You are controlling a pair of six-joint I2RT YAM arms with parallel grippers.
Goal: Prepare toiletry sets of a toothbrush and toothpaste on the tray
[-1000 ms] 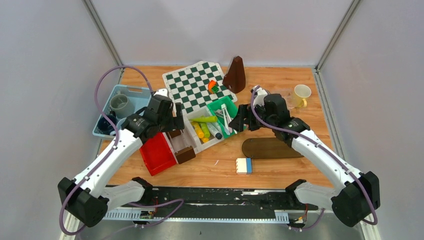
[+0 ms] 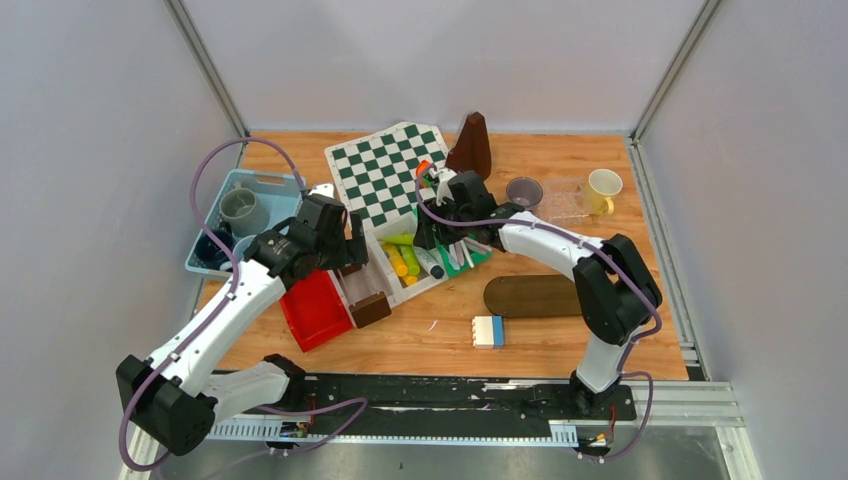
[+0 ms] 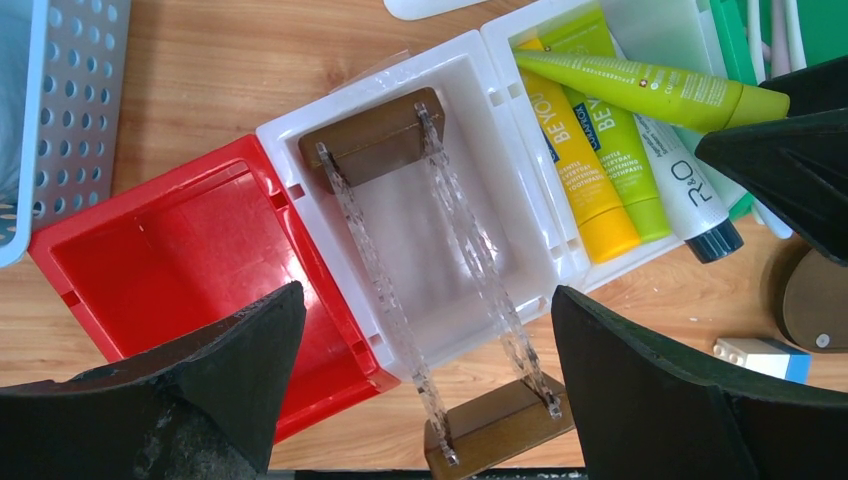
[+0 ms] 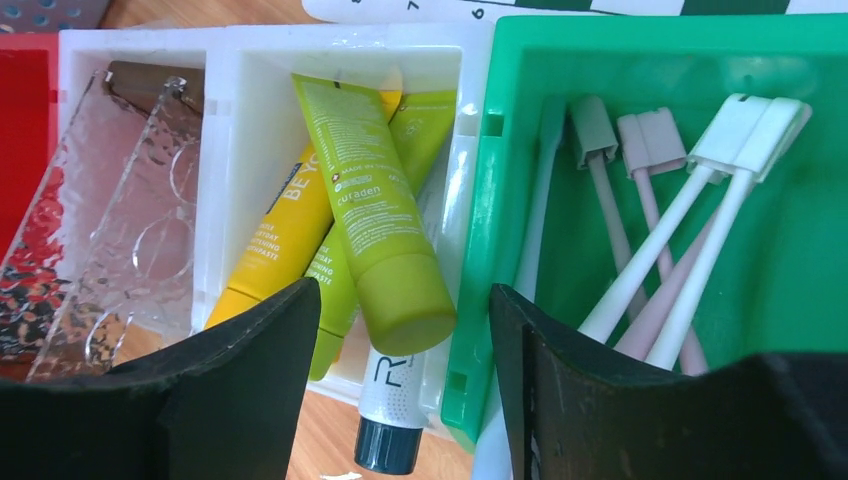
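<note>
In the right wrist view, my right gripper hangs part open over the toothpaste compartment (image 4: 228, 180), its fingers either side of the cap of a lime-green tube (image 4: 375, 200). That tube lies on top of a yellow tube (image 4: 280, 225), another green tube and a white tube with a dark cap (image 4: 390, 405). No grip on it shows. Toothbrushes (image 4: 640, 260) with capped heads lie in the green box (image 4: 780, 200). In the left wrist view my left gripper is open and empty above a clear tray with brown ends (image 3: 375, 140), which sits over an empty white compartment.
An empty red box (image 3: 200, 250) adjoins the white one. A blue basket (image 2: 262, 187) with cups stands at left, a checkered board (image 2: 385, 165) behind. The brown board (image 2: 540, 296) and a small white-and-blue block (image 2: 487, 332) lie at right; bare table surrounds them.
My right gripper has moved left, from the right side of the green box to over the tubes. The left arm has hardly moved and the tubes lie as before.
</note>
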